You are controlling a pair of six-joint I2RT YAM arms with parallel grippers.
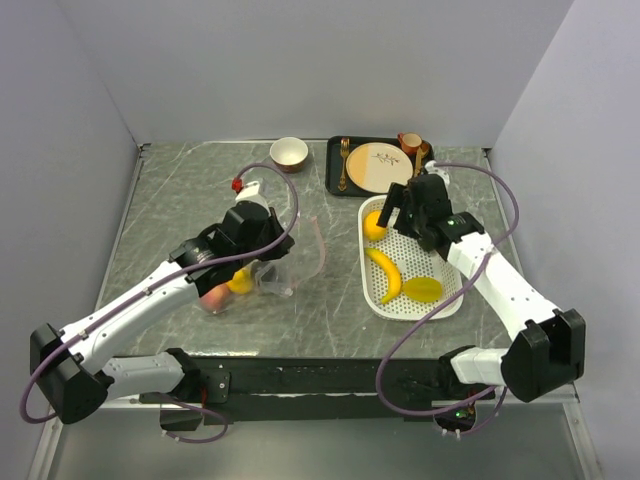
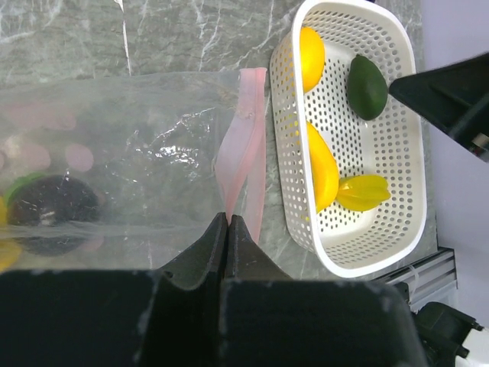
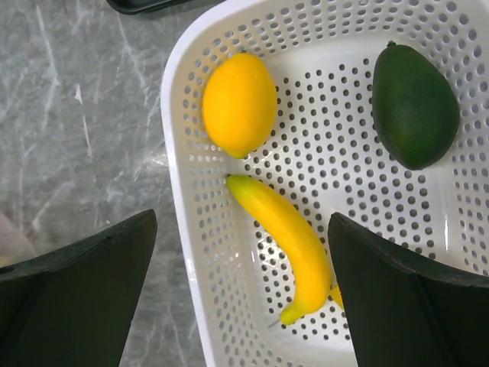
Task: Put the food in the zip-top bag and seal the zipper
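The clear zip top bag [image 1: 303, 262] lies on the left-centre of the table, its pink-edged mouth [image 2: 243, 145] facing the basket. My left gripper [image 1: 283, 238] is shut on the bag's edge, pinched at its tips in the left wrist view. Inside the bag show a dark round food [image 2: 53, 214], a peach-coloured one [image 1: 215, 297] and a yellow one [image 1: 240, 281]. My right gripper is open and empty above the white basket [image 1: 366, 270]. That basket holds a yellow-orange lemon-like fruit [image 3: 241, 103], an avocado [image 3: 412, 107], a banana [image 3: 286, 241] and a starfruit [image 2: 363, 193].
Behind the basket sits a black tray [image 1: 336, 178] with a plate [image 1: 378, 167], cutlery and a mug [image 1: 409, 142]. A bowl [image 1: 289, 153] stands at the back middle. Between bag and basket runs a strip of bare table [image 1: 340, 310].
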